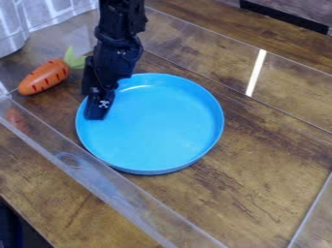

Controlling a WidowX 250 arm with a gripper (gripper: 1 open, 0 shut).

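Note:
A blue plate (153,126) lies on the wooden surface at the middle. The black gripper (99,102) reaches down from the top to the plate's left rim, its fingertips low at that rim; dark on dark, its opening is hard to make out. An orange toy carrot (45,76) with a green top lies to the left, behind the gripper.
A clear plastic edge (123,199) runs diagonally along the lower left. A white object (19,19) fills the top left corner. The wooden surface (266,145) to the right is clear.

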